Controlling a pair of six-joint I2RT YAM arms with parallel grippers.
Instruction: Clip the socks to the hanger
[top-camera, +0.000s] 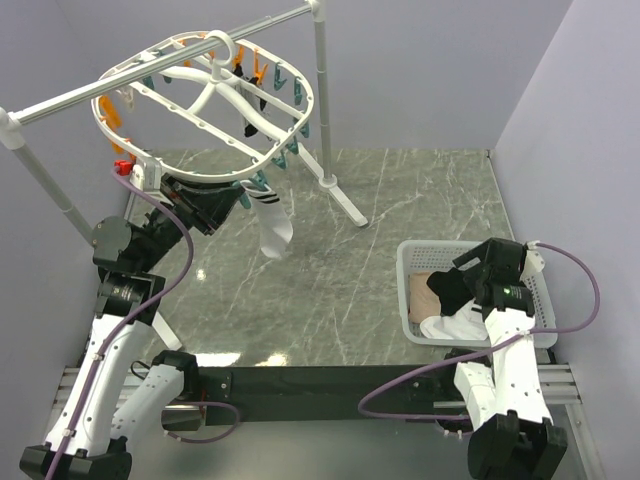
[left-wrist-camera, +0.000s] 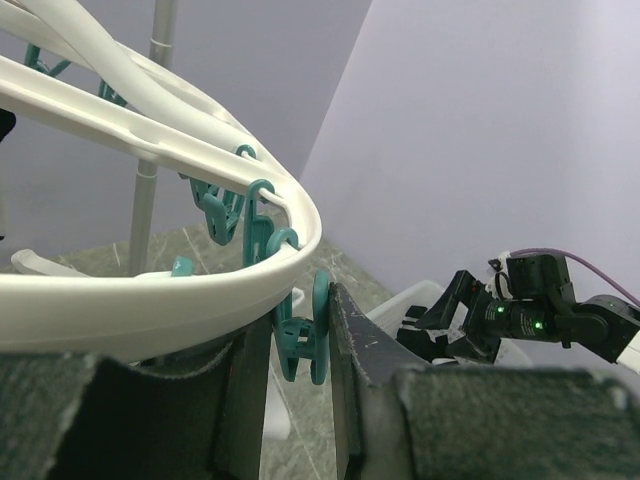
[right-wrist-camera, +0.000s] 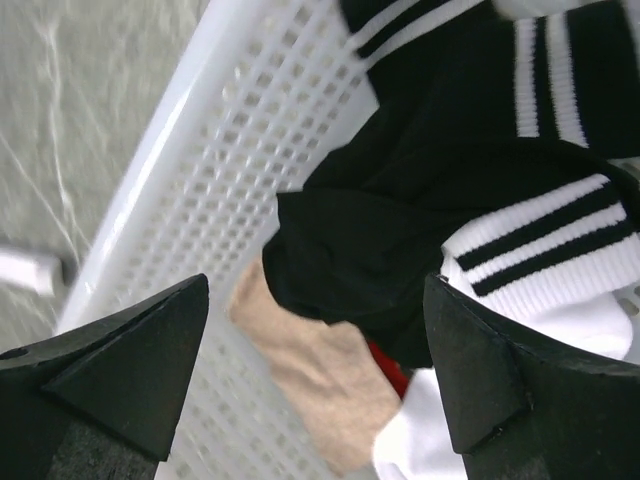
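Note:
The white oval hanger (top-camera: 210, 172) hangs from a metal bar, with teal and orange clips around its rim. At its near rim my left gripper is shut on a teal clip (left-wrist-camera: 305, 325). Just right of that gripper, a white sock (top-camera: 272, 225) with black stripes hangs under the rim; a dark sock (top-camera: 252, 95) hangs farther back. My right gripper stands open above the basket, nothing between its fingers. Below it lie a black sock (right-wrist-camera: 350, 250), a white sock with black stripes (right-wrist-camera: 540, 240) and a beige one (right-wrist-camera: 310, 370).
The perforated grey-white basket (top-camera: 405, 300) stands on the marbled floor (top-camera: 350, 290) at right. A rack post (top-camera: 323, 100) with its foot (top-camera: 345, 203) rises behind the hanger. Open floor lies between hanger and basket. Purple cables (top-camera: 420, 370) loop along both arms.

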